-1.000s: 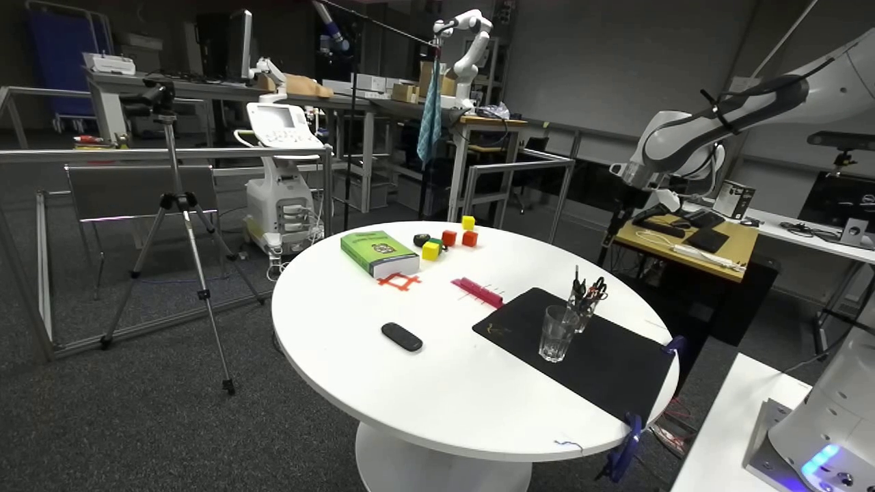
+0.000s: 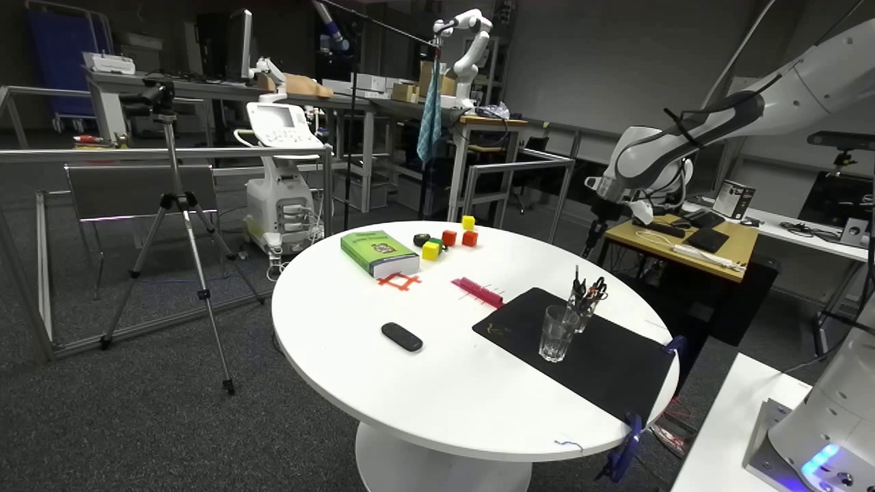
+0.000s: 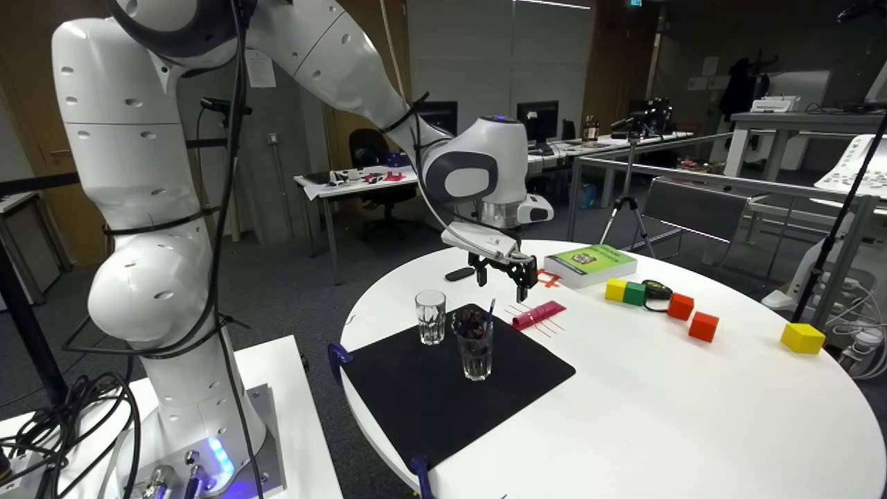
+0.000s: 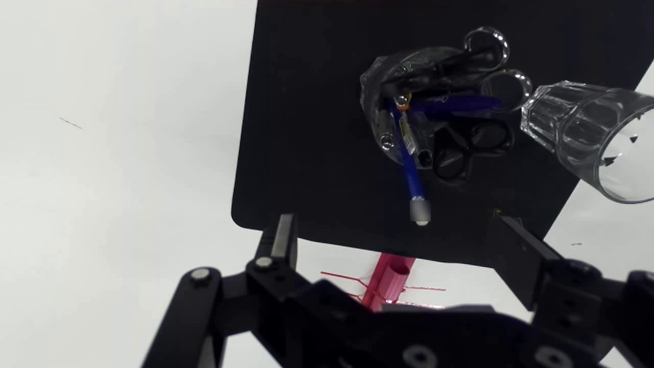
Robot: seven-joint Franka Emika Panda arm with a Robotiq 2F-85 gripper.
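Observation:
My gripper is open, its two fingers wide apart with nothing between them. In exterior view 2 the gripper hangs above the table, beyond a glass holding pens and scissors. From the wrist, that glass appears ahead of the fingertips, with a blue pen leaning out toward me. An empty clear glass stands beside it. Both glasses are on a black mat. A pink-red holder with thin rods lies just off the mat's edge, partly hidden by my gripper in the wrist view.
The round white table also carries a green book, an orange-red frame, a black remote, and several coloured blocks near a black coiled item. Blue clamps grip the mat's edge. Bare tabletop lies around the remote.
In exterior view 1 my arm and gripper have moved left and a little lower, in over the table's far side. The objects on the table stay where they were.

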